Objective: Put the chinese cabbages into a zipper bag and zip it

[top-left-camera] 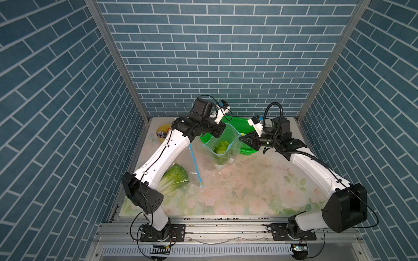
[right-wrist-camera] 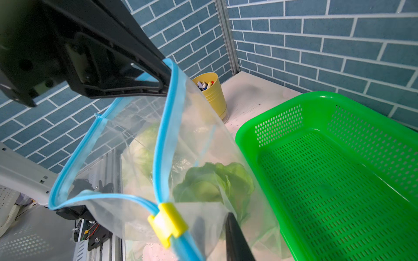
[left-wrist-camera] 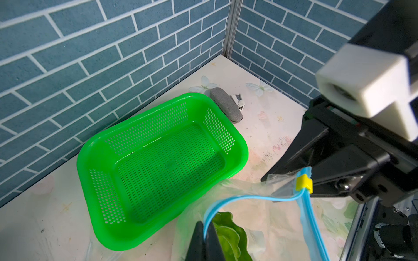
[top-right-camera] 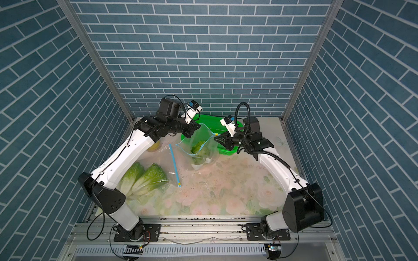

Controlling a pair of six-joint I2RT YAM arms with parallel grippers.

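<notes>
A clear zipper bag with blue rim [right-wrist-camera: 176,100] hangs upright, mouth open, with a chinese cabbage [right-wrist-camera: 211,187] inside. My left gripper is shut on the bag's rim. My right gripper is at the yellow slider [right-wrist-camera: 167,224] at the bag's right corner; its fingertips are partly hidden, so its grip is unclear. More cabbage [top-right-camera: 150,178] lies at the front left in clear plastic, beside a second blue zip strip [top-left-camera: 195,165].
The green basket [left-wrist-camera: 169,169] stands empty behind the bag. A yellow cup [right-wrist-camera: 211,100] with pens is at the back left. A grey eraser-like object [left-wrist-camera: 224,104] lies beyond the basket. The front right table is clear.
</notes>
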